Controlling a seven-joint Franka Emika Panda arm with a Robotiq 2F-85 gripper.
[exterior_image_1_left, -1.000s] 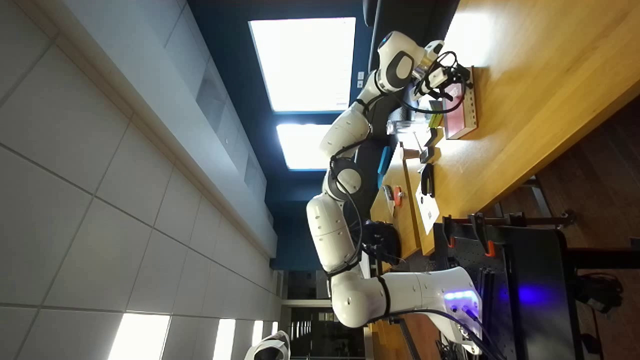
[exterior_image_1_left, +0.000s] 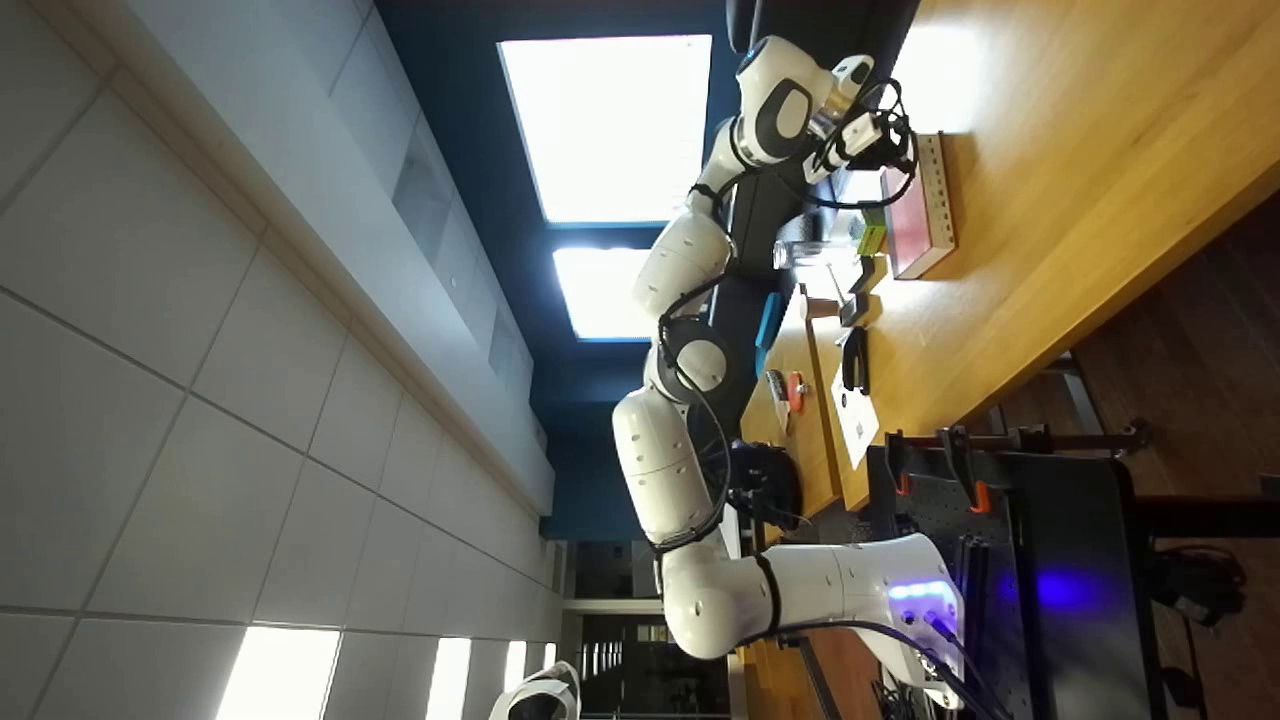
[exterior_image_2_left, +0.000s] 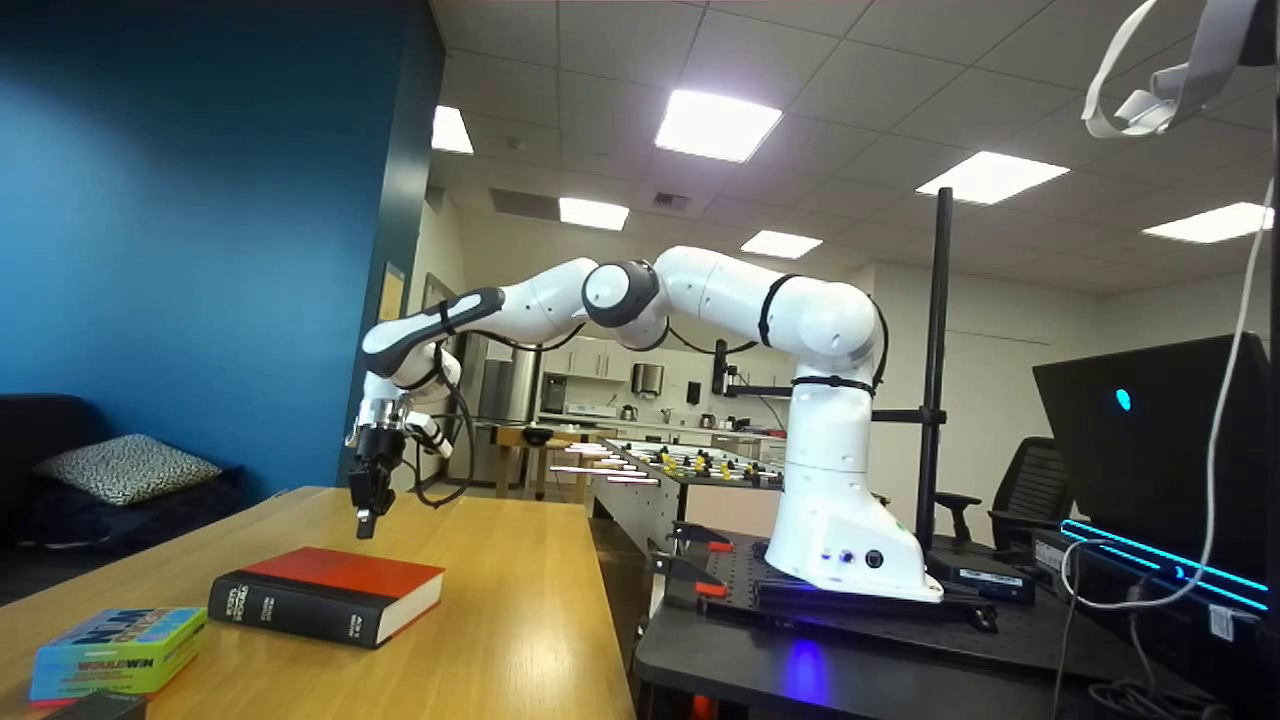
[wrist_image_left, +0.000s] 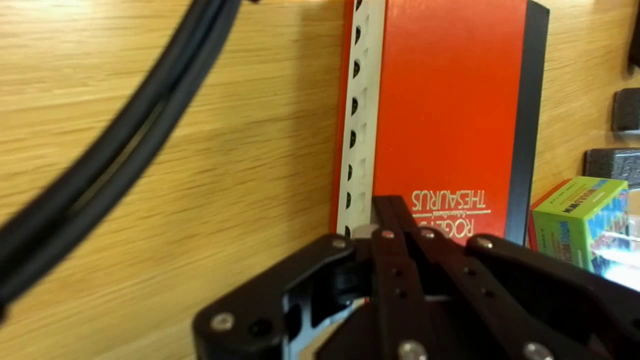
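A thick thesaurus with a red cover (wrist_image_left: 450, 108) and a dark spine lies flat on the wooden table. Exterior view 2 shows the same book (exterior_image_2_left: 342, 570) closed, its spine toward that camera. My gripper is shut, and nothing shows between its fingers. From the wrist, its tips overlap the lettered end of the cover. In exterior view 2 the gripper (exterior_image_2_left: 366, 528) points down and hangs above and behind the book, with a gap between. Exterior view 1 is turned on its side; the gripper (exterior_image_1_left: 897, 150) there partly covers the book (exterior_image_1_left: 921, 228).
A small green and blue box (exterior_image_2_left: 120, 654) stands beside the book's spine. Dark small objects (wrist_image_left: 607, 165) lie past it. Black cables (wrist_image_left: 120, 150) loop beside the gripper. Bare tabletop (wrist_image_left: 240, 138) stretches along the book's page-edge side.
The arm's far end has risen away from the book and the table since a second ago. The book stays in the same place.
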